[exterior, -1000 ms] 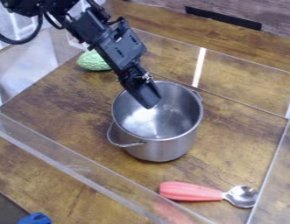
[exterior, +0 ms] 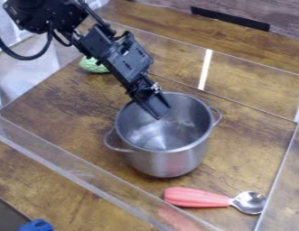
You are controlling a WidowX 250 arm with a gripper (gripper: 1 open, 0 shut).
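A stainless steel pot (exterior: 165,152) with two side handles stands on the wooden table. My black gripper (exterior: 155,108) reaches down from the upper left to the pot's back-left rim, its tip at or just inside the opening. It looks shut; whether anything thin is between the fingers is hard to see.
A pink-handled spoon (exterior: 196,198) lies in front of the pot. A green object (exterior: 94,66) sits behind the arm. Clear plastic edges run along the front and right. A blue item (exterior: 36,225) is at the lower left corner. Bare wood is left of the pot.
The pot has shifted slightly toward the viewer over the last second, and my gripper has moved down along with it.
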